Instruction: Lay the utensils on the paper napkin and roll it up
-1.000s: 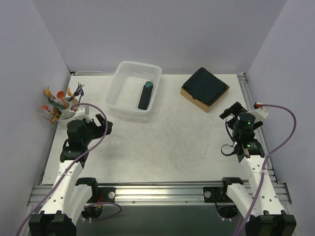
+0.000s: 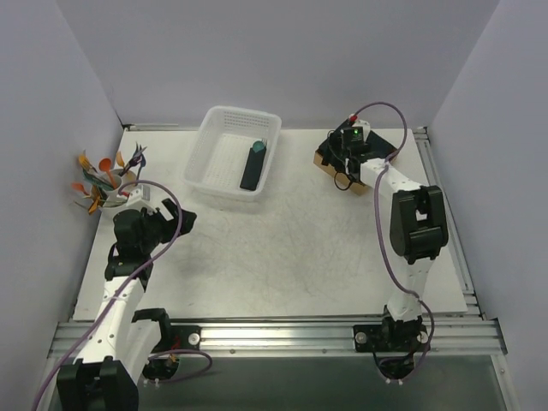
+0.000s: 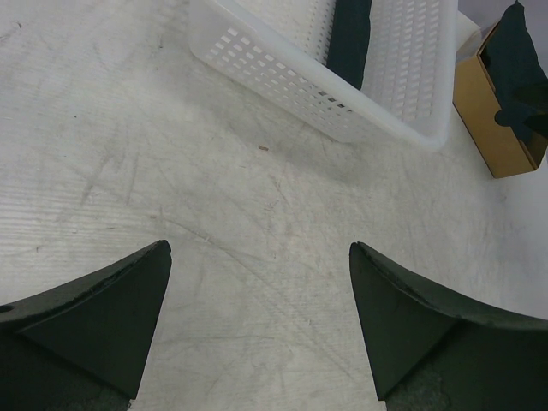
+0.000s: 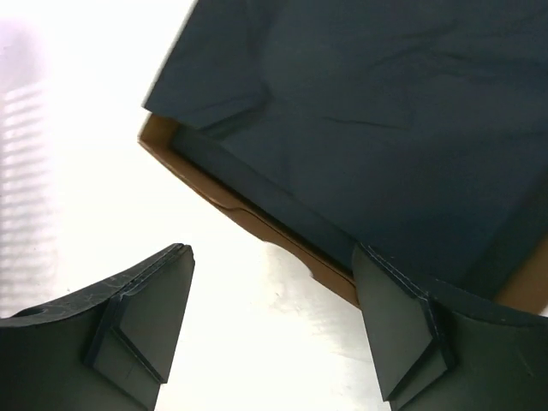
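Dark folded napkins (image 4: 368, 94) fill a cardboard box (image 2: 338, 178) at the back right. My right gripper (image 2: 342, 144) is over that box, its fingers apart in the right wrist view, with the box's near edge below and between them. A dark utensil pouch (image 2: 253, 169) with a small teal round top and what look like tines lies in a white plastic basket (image 2: 205, 184). At the left, my left gripper (image 2: 181, 211) stands open above bare table, nothing between its fingers.
Colourful utensils (image 2: 106, 168) stand in white holders at the back left, beside the left arm. The middle and front of the white table (image 2: 274, 265) are clear.
My right arm has swung from the right front of the table up and inward to over the cardboard box. The left arm looks unchanged.
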